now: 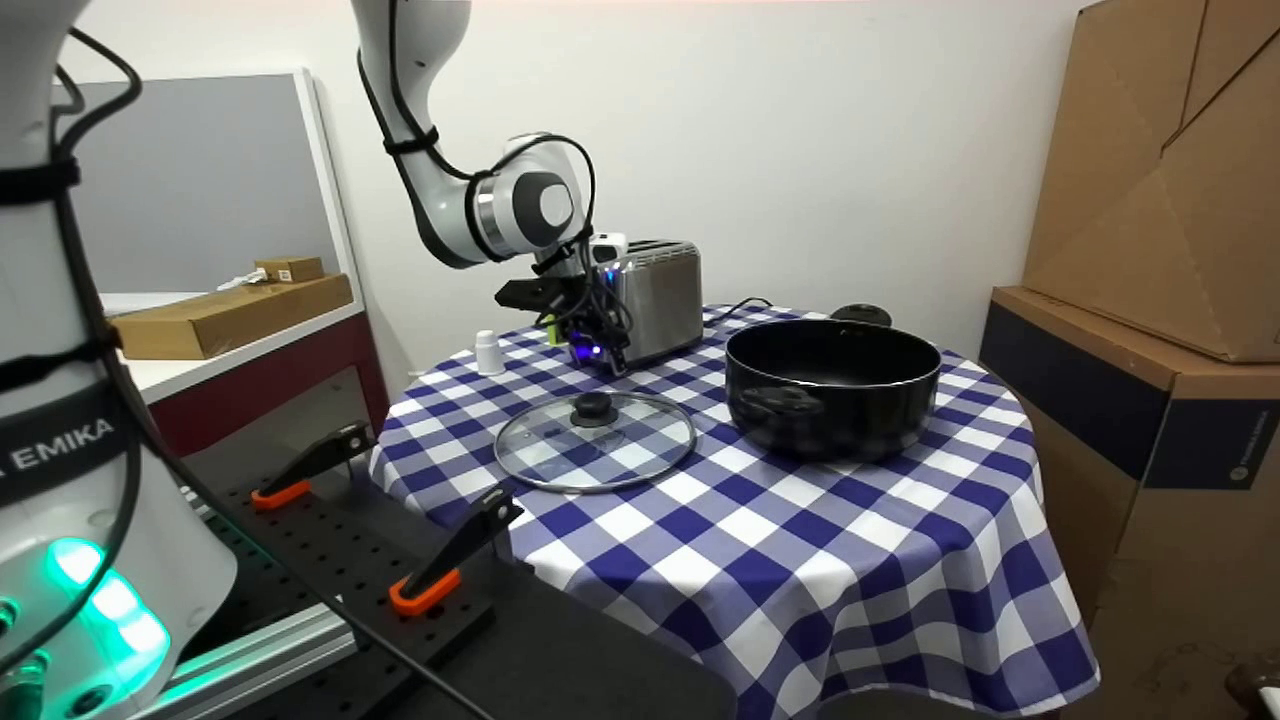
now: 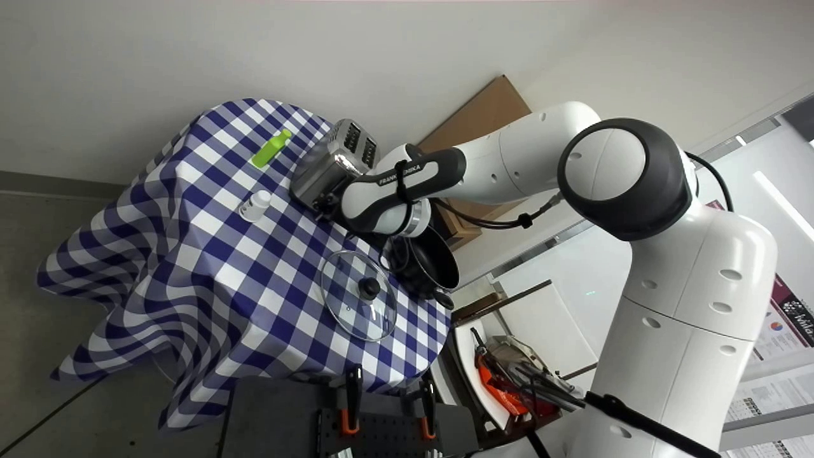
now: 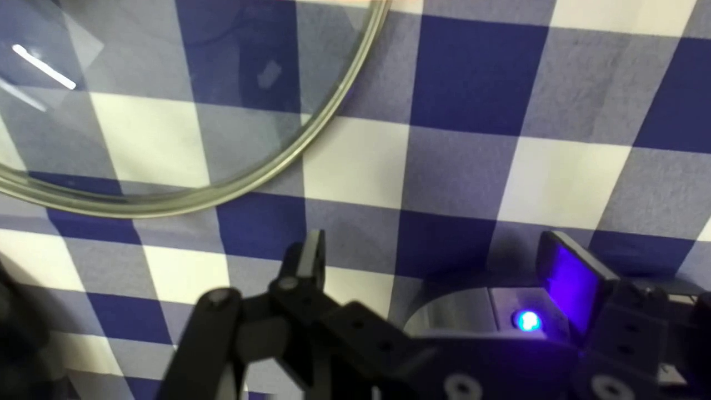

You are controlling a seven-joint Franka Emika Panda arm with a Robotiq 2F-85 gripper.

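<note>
At the back of the table stands a silver toaster [image 1: 666,300], with my gripper [image 1: 597,350] low at its near end. My gripper is open in the wrist view, its two fingers wide apart. Between them shows part of the toaster's metal end [image 3: 450,312] with a lit blue light; whether a finger touches it I cannot tell. A glass lid [image 1: 624,462] with a black knob lies flat in front. The black pot [image 1: 834,414] stands uncovered to the right of the lid. In exterior view 2 the arm hides the gripper.
A white bottle [image 1: 489,354] and a green bottle [image 2: 271,148] stand left of the toaster. Two black clamps with orange tips are fixed to the dark bench [image 1: 564,648] in front. The table's front area is bare checked cloth [image 1: 768,522].
</note>
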